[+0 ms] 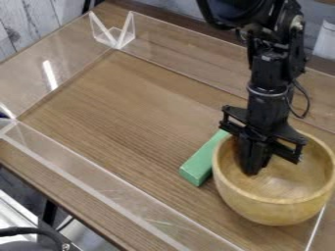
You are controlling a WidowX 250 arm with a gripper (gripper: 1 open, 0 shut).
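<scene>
A wooden bowl (272,196) sits at the right of the table, and my black gripper (254,157) points down into it from above, its lower tips inside near the back left of the bowl. The fingers look shut, with nothing visible between them, though the tips are dark and partly hidden. A green block (201,164) lies on the table just left of the bowl, partly behind it.
The wooden table (118,118) is mostly clear at centre and left. A clear, V-shaped corner piece stands at the back left. Clear strips edge the table along the left and front.
</scene>
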